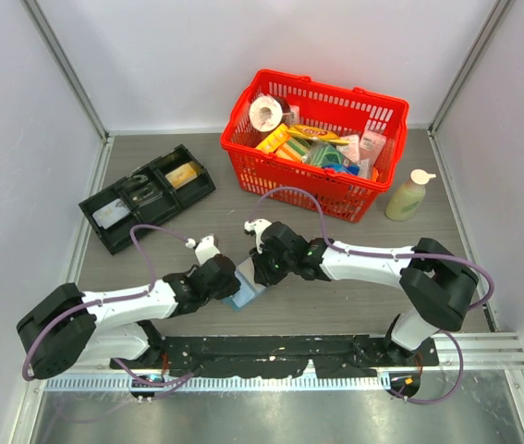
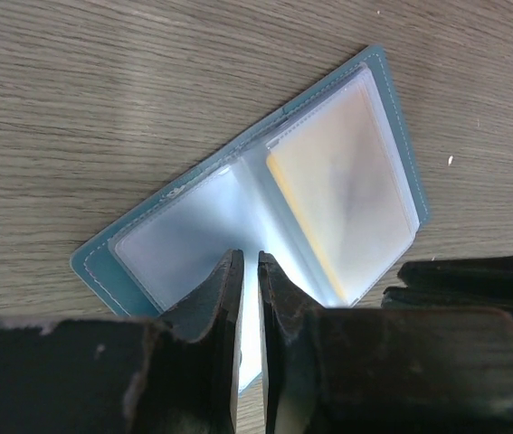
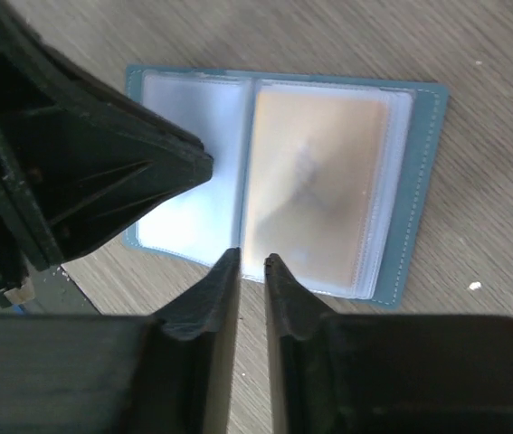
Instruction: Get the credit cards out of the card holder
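Observation:
The blue card holder (image 1: 243, 289) lies open on the table between both grippers, with clear sleeves and a pale tan card (image 3: 310, 181) in one side. In the left wrist view my left gripper is shut over the white-sleeved half (image 2: 184, 235), its fingertips close together; whether they grip the sleeve is hard to see. My right gripper is over the edge of the tan-card half, fingertips slightly apart. The left gripper's dark body covers part of the white half in the right wrist view.
A red basket (image 1: 243, 162) of goods stands at the back, a pump bottle (image 1: 408, 199) to its right and a black compartment tray (image 1: 114, 240) at the left. The table right of the arms is clear.

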